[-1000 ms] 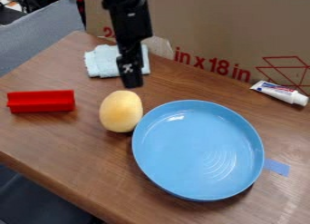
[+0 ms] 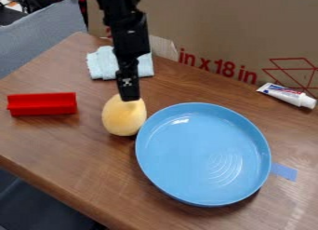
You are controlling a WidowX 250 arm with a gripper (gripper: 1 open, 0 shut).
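Note:
My black gripper (image 2: 128,89) hangs over a round pale-yellow object (image 2: 123,117), its fingertips just above it, open with nothing held. That yellow object sits on the wooden table just left of a blue plate (image 2: 203,155). A red block (image 2: 41,103) lies at the left. A folded light-blue cloth (image 2: 102,64) is behind the gripper, partly hidden by it.
A toothpaste tube (image 2: 285,95) lies at the right, before a cardboard box (image 2: 236,29) along the back. A blue tape strip (image 2: 284,171) is right of the plate. The front-left table edge drops away.
Over the last second my gripper has come down and slightly left toward the yellow object. The objects on the table have not visibly moved.

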